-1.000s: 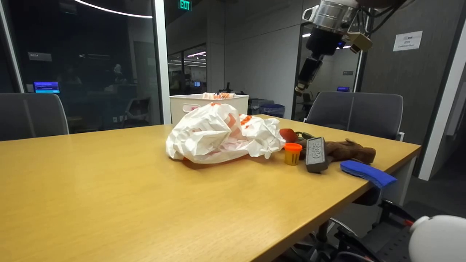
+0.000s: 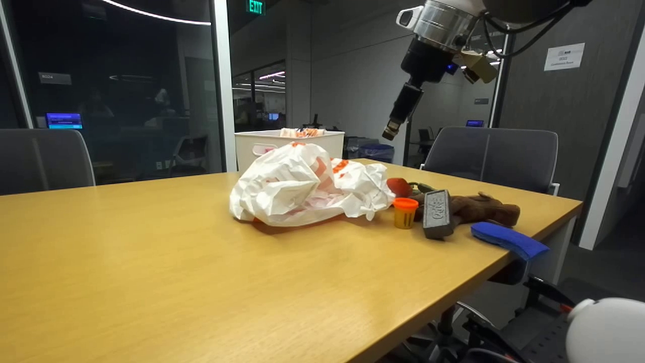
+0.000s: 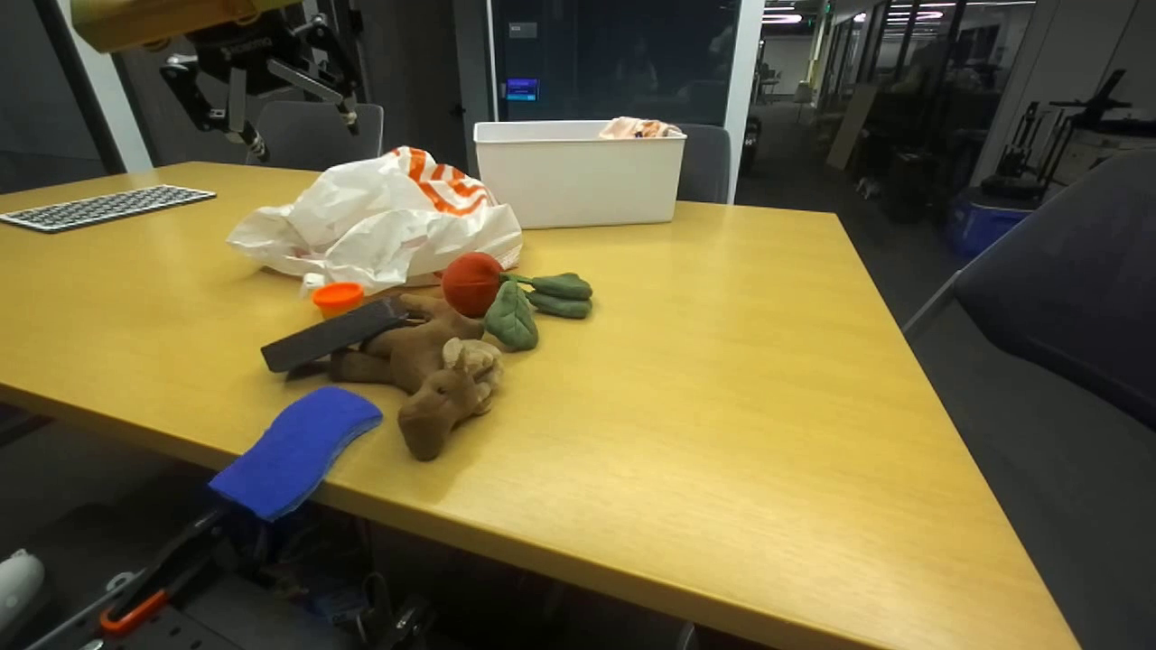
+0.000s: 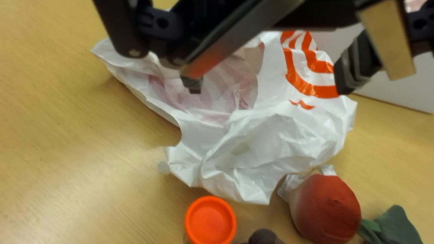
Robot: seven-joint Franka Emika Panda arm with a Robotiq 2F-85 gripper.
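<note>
Above the table hangs my gripper, open, its two fingers wide apart and nothing held between them. Beneath it in the wrist view lies a crumpled white plastic bag (image 4: 264, 142) with orange stripes, its mouth partly open. Close to the bag stand an orange-lidded tub (image 2: 405, 215) and a red stuffed vegetable (image 3: 472, 283) with green cloth leaves. A dark grey eraser-like block (image 2: 438, 213) leans on a brown plush animal (image 3: 412, 352). The blue cloth piece (image 3: 298, 450) overhangs the table edge.
Behind the bag is a white bin (image 3: 585, 179) with patterned cloth showing at its top. A keyboard (image 3: 108, 206) rests at the far left in exterior view 2. Bare table (image 2: 151, 272) stretches across the left and front in exterior view 1.
In exterior view 1, my gripper has moved left and slightly lower, towards the bag. Objects on the table have stayed where they were.
</note>
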